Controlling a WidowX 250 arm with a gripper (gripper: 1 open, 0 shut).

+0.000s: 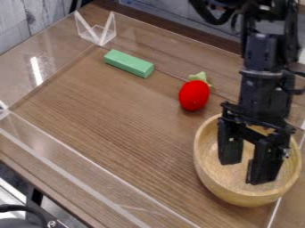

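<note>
A wide tan wooden bowl (244,189) sits at the right front of the table. Over it hangs the black robot gripper (251,150), pointing down, its fingers spread open low inside or just above the bowl. Nothing clear shows between them; the gripper hides part of the bowl. A red oval object (194,95) lies behind and left of the bowl, with a small light green item (198,77) just behind it.
A green block (128,62) lies at the back left. A white wire or plastic holder (96,28) stands at the far back left edge. The left and middle of the wooden table (95,134) are otherwise clear.
</note>
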